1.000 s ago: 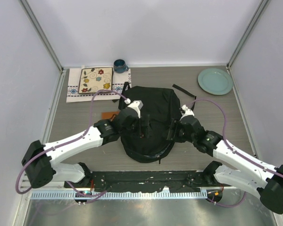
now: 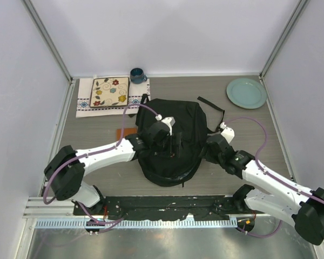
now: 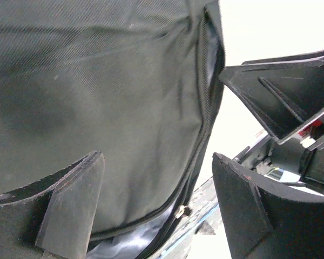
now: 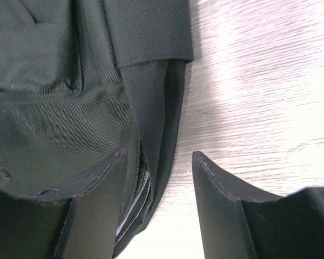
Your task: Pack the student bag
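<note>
A black backpack (image 2: 173, 118) lies flat on the table, its rounded end toward the front edge. Over its middle hangs my left gripper (image 2: 176, 144), open and empty; the left wrist view shows the bag's dark fabric (image 3: 113, 118) below the parted fingers (image 3: 70, 208). The bag's curved zipper edge (image 3: 202, 108) gapes a little there, with pale lining showing. My right gripper (image 2: 203, 151) is at the bag's right side, also open. In the right wrist view the side zipper (image 4: 134, 186) and a fabric edge sit just below and between its fingers, not gripped.
A floral-covered book or case (image 2: 109, 92) rests on a patterned cloth (image 2: 83, 105) at the back left, near a blue mug (image 2: 137, 75). A brown item (image 2: 122, 133) lies partly behind the left arm. At the back right is a green plate (image 2: 246, 93). Loose straps extend right of the bag.
My left gripper has moved to the right across the bag. The right gripper has shifted slightly right, toward the bag's side edge. The bag looks unmoved.
</note>
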